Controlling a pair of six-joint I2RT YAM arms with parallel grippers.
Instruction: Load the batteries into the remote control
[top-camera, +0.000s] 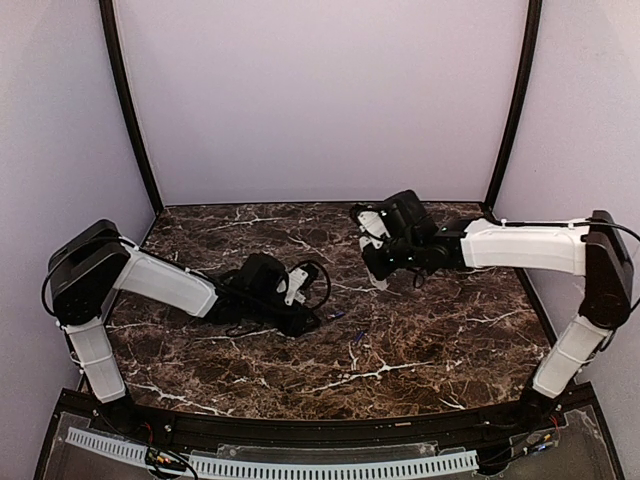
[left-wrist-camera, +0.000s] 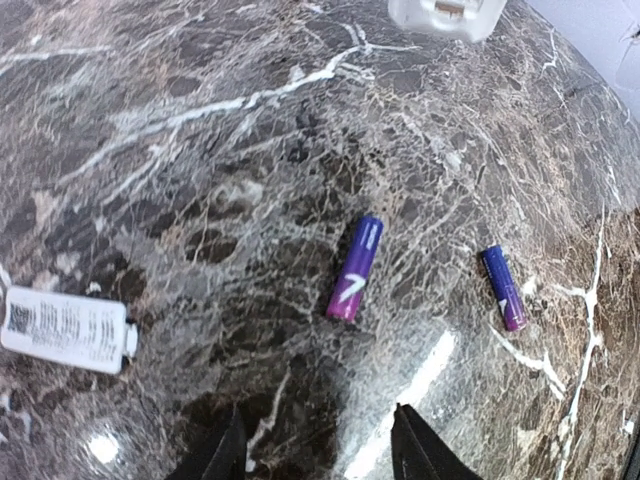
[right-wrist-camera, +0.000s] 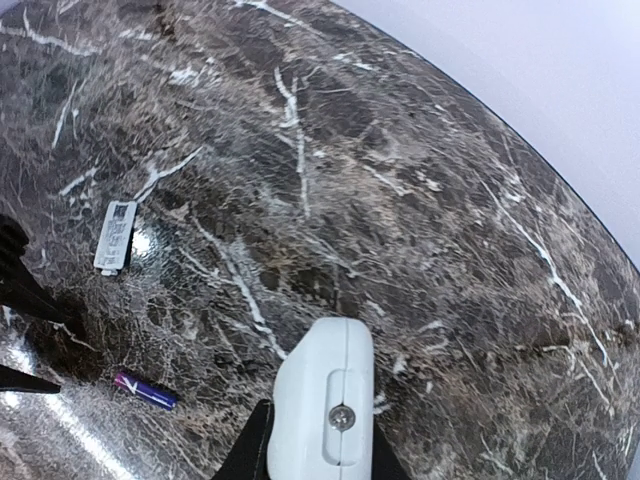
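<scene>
My right gripper (top-camera: 370, 250) is shut on the white remote control, held above the table right of centre; the remote's lower end shows at the top of the left wrist view (left-wrist-camera: 445, 15). Two purple-blue batteries lie on the table: one (left-wrist-camera: 355, 268) in the middle of the left wrist view, the other (left-wrist-camera: 505, 288) further right; one also shows in the right wrist view (right-wrist-camera: 145, 390). My left gripper hangs low left of them, fingers apart and empty. A white flat piece (left-wrist-camera: 65, 330), apparently the battery cover, lies on the table at left.
The dark marble table (top-camera: 230, 385) is otherwise clear at front and back, bounded by pale walls (top-camera: 320, 100) at back and sides.
</scene>
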